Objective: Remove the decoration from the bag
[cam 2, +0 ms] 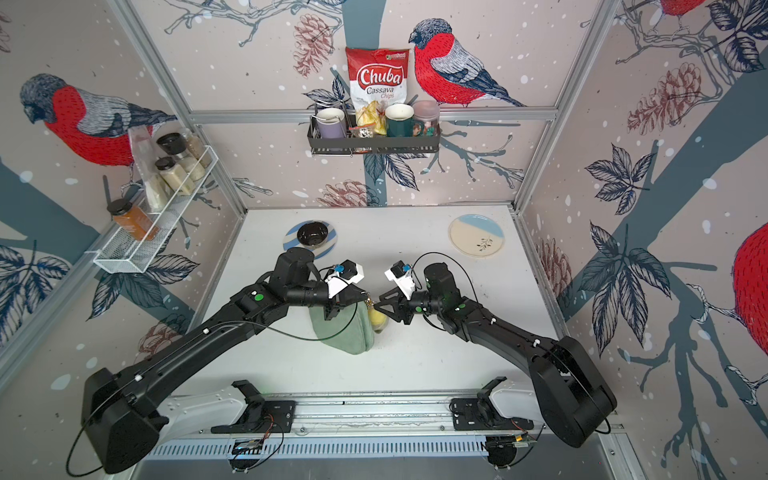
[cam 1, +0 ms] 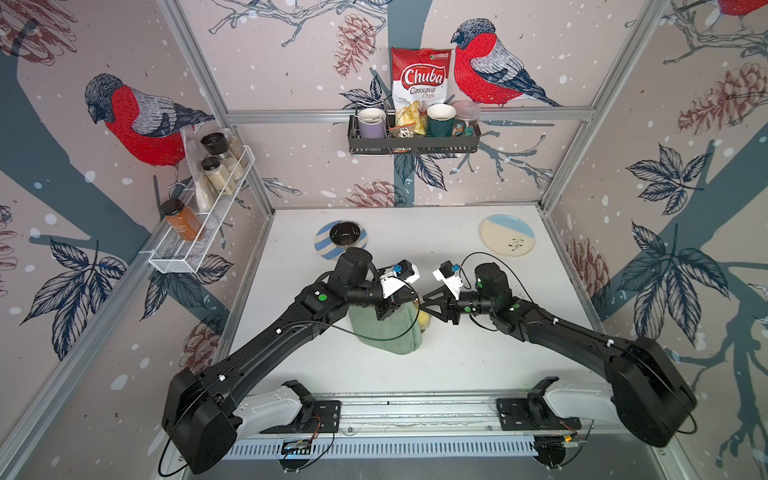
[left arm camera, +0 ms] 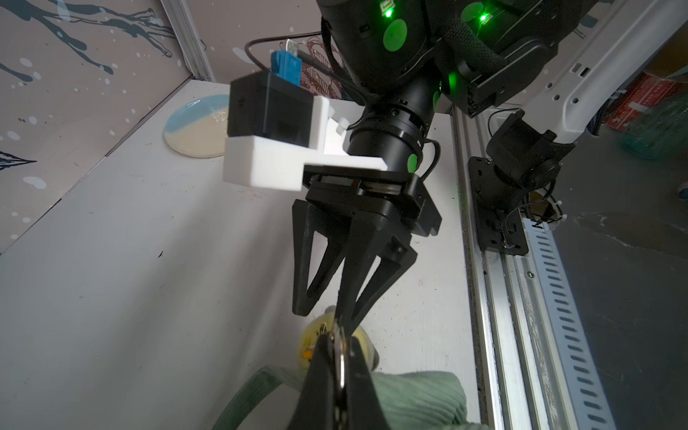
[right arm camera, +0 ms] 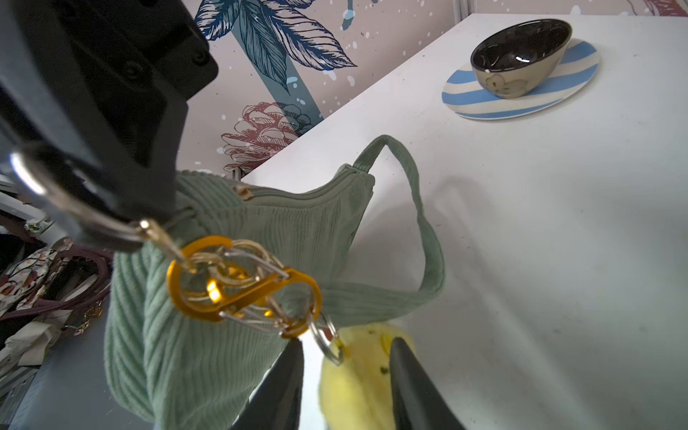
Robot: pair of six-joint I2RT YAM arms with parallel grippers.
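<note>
The green bag hangs below my left gripper, which is shut on a thin metal piece at the decoration's top. A cluster of gold carabiner and rings dangles from it beside the bag's zip, with a yellow plush decoration below. My right gripper is part open just right of the left one, its fingers either side of the free end of the gold carabiner and ring cluster.
A dark bowl on a striped plate sits at the back left, a two-tone plate at the back right. The table between is clear.
</note>
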